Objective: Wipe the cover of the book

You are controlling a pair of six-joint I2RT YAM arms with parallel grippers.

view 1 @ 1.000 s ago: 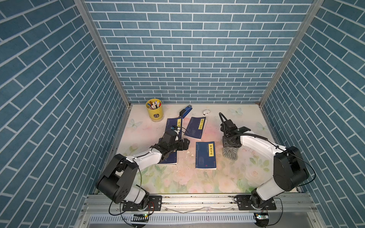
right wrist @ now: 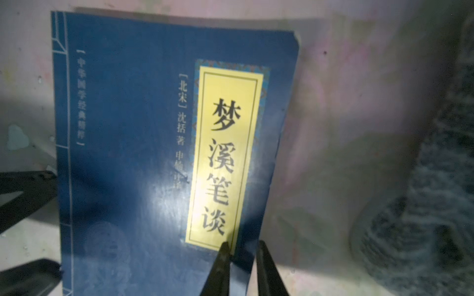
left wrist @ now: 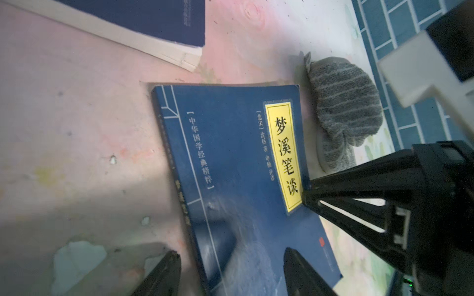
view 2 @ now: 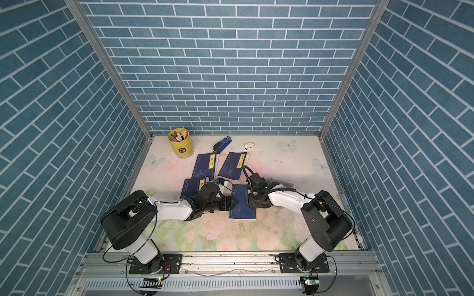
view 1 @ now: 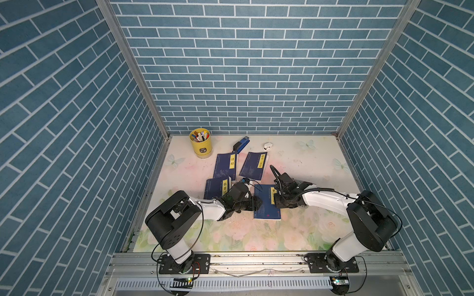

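The blue book (left wrist: pixel 237 148) lies flat, face up, its yellow title label toward its right side. My left gripper is open above the book's spine side, with the cover showing between its separated fingers. Over the book's right edge is my right gripper, its fingertips standing a little apart with only the cover edge visible beneath them. A grey striped cloth rests on the table to the right of the book, apart from both grippers; in the right wrist view the cloth (right wrist: pixel 424 236) is blurred.
Two other blue books (view 1: pixel 225 165) (view 1: pixel 254 165) lie behind, and another book (view 1: pixel 213 188) sits partly under the left arm. A yellow pen cup (view 1: pixel 201 146), a blue stapler-like item (view 1: pixel 241 144) and a small white object (view 1: pixel 268 146) stand at the back. The front table is clear.
My left gripper has moved right and forward to the book's left side. The right gripper has left the grey cloth and moved left over the book's right edge. The book has stayed put.
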